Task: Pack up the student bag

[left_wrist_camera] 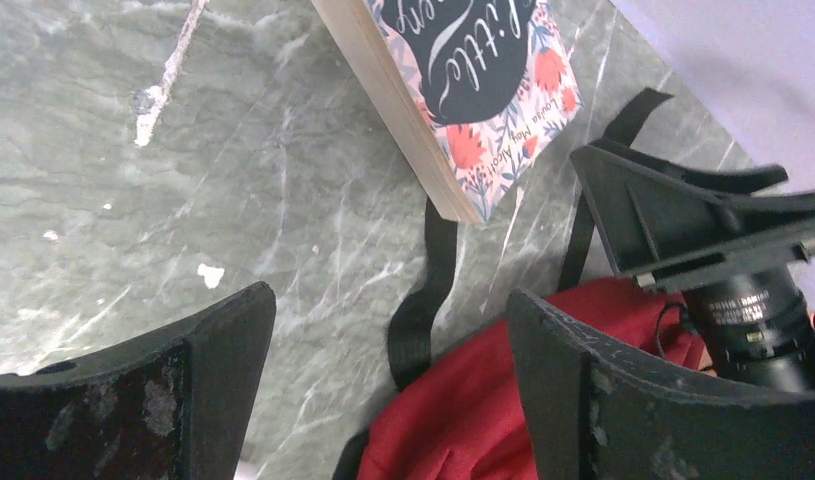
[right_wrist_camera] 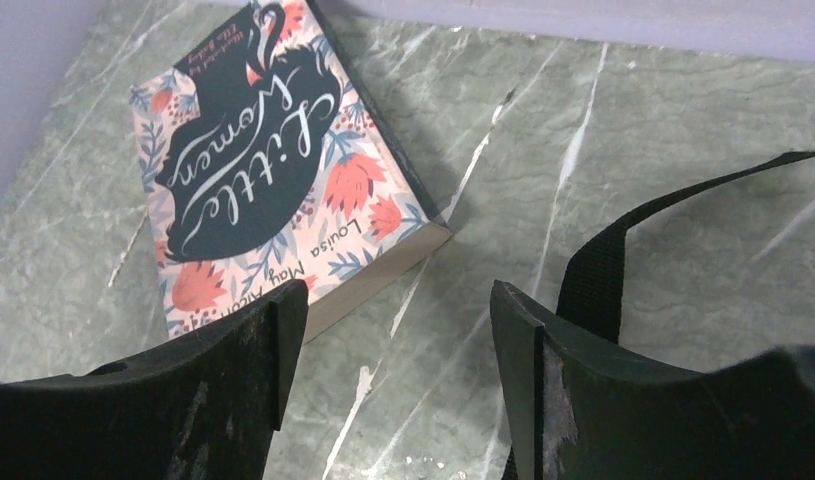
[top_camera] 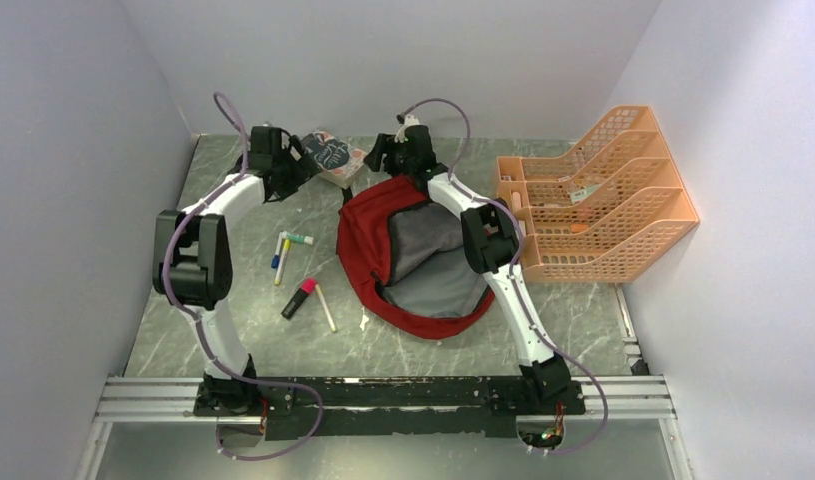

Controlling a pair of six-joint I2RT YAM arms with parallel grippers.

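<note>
The Little Women book [top_camera: 332, 153] lies at the back of the table, between my grippers; its flowered cover [right_wrist_camera: 263, 170] fills the left of the right wrist view. My left gripper [top_camera: 305, 160] hangs open at the book's left, above bare marble. My right gripper [top_camera: 379, 152] is open at the book's right, near a black strap [right_wrist_camera: 598, 270]. The red bag [top_camera: 373, 250] with grey lining lies open in the middle. Markers [top_camera: 301, 295] and pens [top_camera: 281, 262] lie loose on the left.
An orange organiser [top_camera: 593, 240] stands at the right. Walls close off the back and both sides. The front-left table [top_camera: 193, 340] is mostly clear.
</note>
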